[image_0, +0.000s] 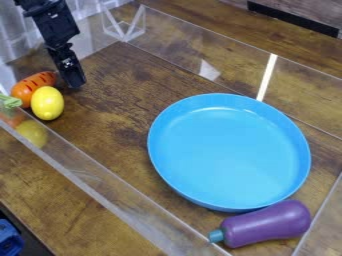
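Note:
My black gripper (59, 64) is at the top left, open, its fingers above and just behind an orange toy carrot (32, 86) with a green top. A yellow lemon (47, 103) lies in front of the carrot. A large blue plate (229, 150) fills the right middle, and a purple toy eggplant (265, 224) lies below it at the bottom right.
Clear plastic walls (134, 205) edge the wooden work surface (120, 110). Bare wood lies between the lemon and the plate. A blue object (7, 238) shows at the lower left corner, outside the wall.

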